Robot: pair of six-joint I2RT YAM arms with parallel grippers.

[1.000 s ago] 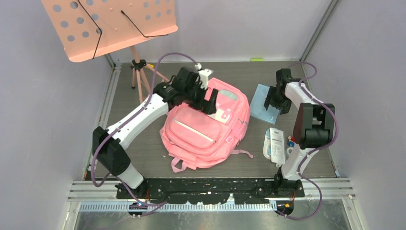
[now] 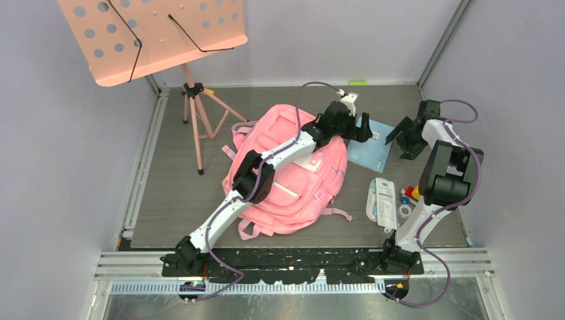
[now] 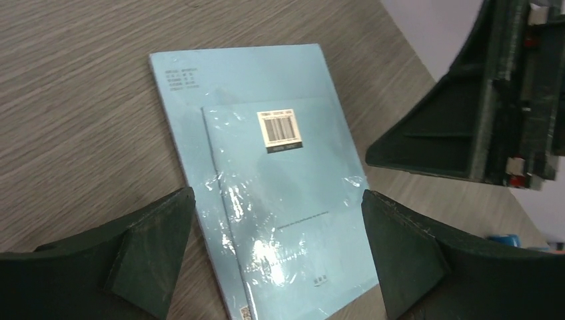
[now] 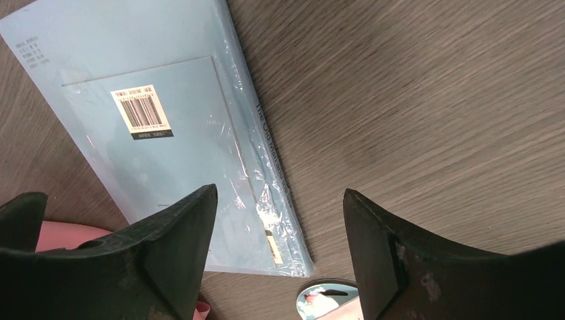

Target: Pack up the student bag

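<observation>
A pale blue book (image 2: 370, 148) with a barcode label lies flat on the grey floor, right of the pink backpack (image 2: 286, 190). Above the book's left side hangs my left gripper (image 2: 363, 127), open and empty; in its wrist view the book (image 3: 280, 173) shows between the spread fingers. My right gripper (image 2: 398, 139) hovers at the book's right edge, its fingers (image 4: 170, 247) apart. In the right wrist view, the spine edge of the book (image 4: 153, 133) runs between those fingers, and neither is seen gripping it.
White-and-blue packaged items (image 2: 383, 203), a white roll (image 2: 404, 211) and a small red, blue and yellow toy (image 2: 410, 195) lie near the right arm. A pink music stand (image 2: 194, 100) is at the back left. Walls close off the back and right.
My left arm has swung right across the backpack to the book. The right gripper has shifted right, from over the book to its right edge. Book and backpack have stayed put.
</observation>
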